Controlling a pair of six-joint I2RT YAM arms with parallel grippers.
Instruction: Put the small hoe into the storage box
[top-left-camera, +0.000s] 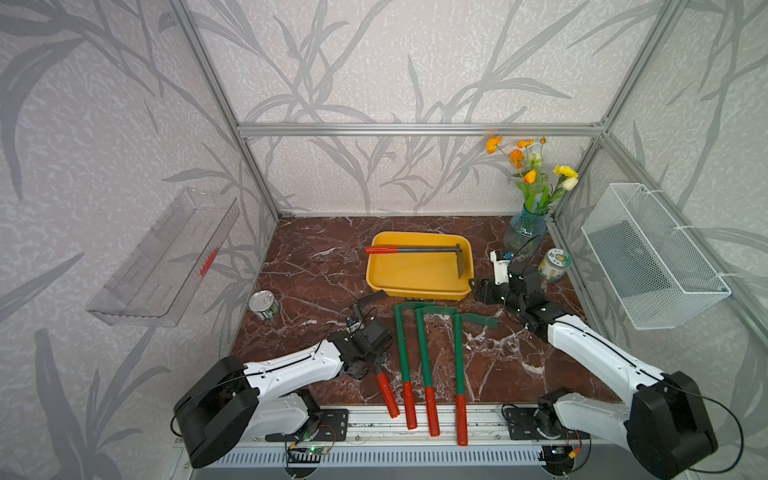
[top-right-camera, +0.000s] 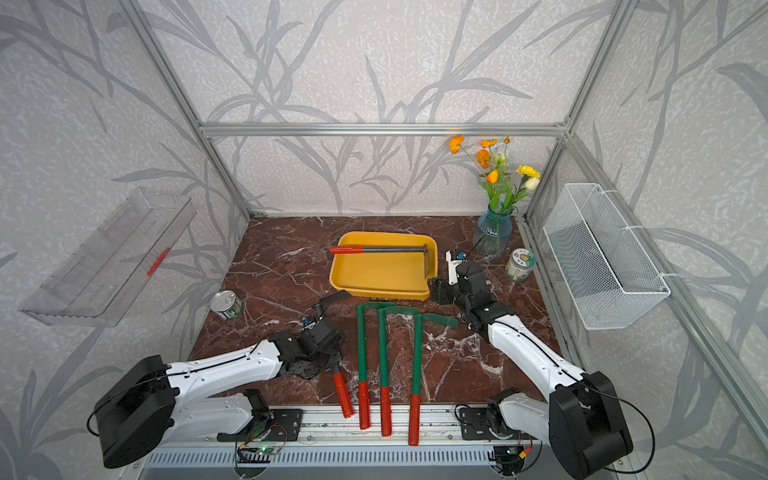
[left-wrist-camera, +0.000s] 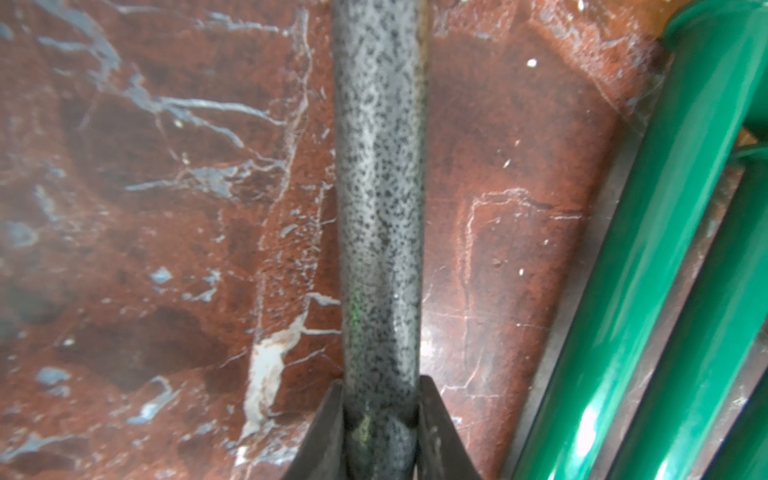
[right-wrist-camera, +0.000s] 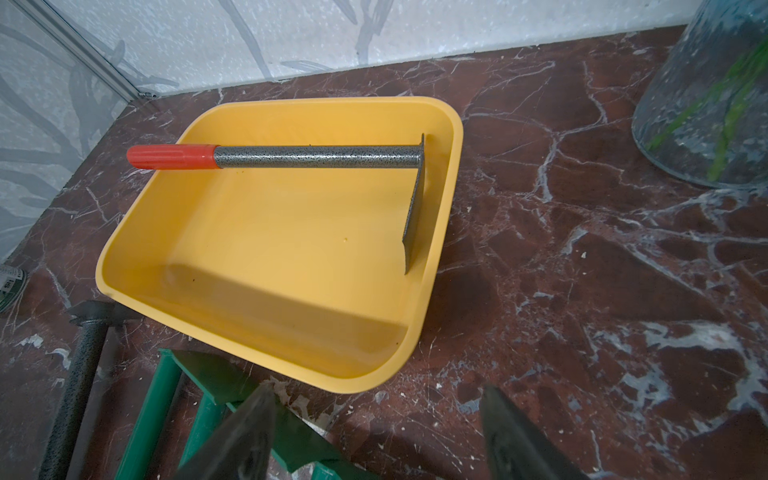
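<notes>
In the left wrist view, a hoe with a grey speckled shaft runs up between the fingertips of my left gripper, which is shut on it. Its dark blade points toward the yellow storage box, and its red grip reaches the table's front edge. I cannot tell whether it is clear of the tabletop. Another hoe lies in the box, its red grip over the left rim. My right gripper is open and empty near the box's front right corner.
Several green hoes with red grips lie right of the left gripper, heads near the box's front. A can stands at left; another can and a flower vase stand at back right. Tabletop left of the box is clear except for the can.
</notes>
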